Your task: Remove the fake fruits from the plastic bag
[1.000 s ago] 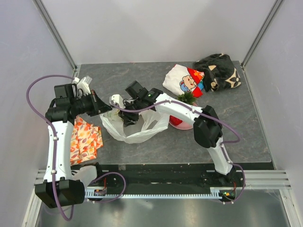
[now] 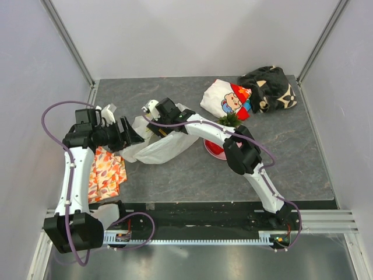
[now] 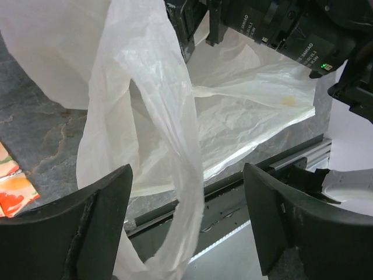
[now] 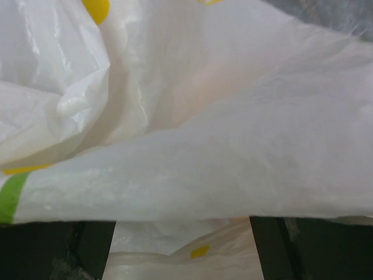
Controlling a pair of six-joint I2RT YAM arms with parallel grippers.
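Note:
The white plastic bag (image 2: 166,149) lies crumpled and lopsided on the left-centre of the table. At its left edge my left gripper stands open, a fold of bag film hanging between its spread fingers. My right gripper is at the bag's mouth, its fingers (image 4: 280,245) wide apart, with a band of film across the front of them. In the right wrist view a pale orange tint (image 4: 207,87) shows faintly through the plastic; its shape cannot be made out. No fruit inside the bag is clearly visible.
A pink bowl (image 2: 215,155) holding a red fruit (image 2: 215,147) and a pineapple (image 2: 230,119) sits beside the right arm. Behind are a cartoon-print cloth (image 2: 218,98) and a dark cloth (image 2: 265,87). An orange patterned cloth (image 2: 106,175) lies front left. The table's right side is clear.
My left gripper has opened from shut on the bag's edge. The bag has sagged and shifted.

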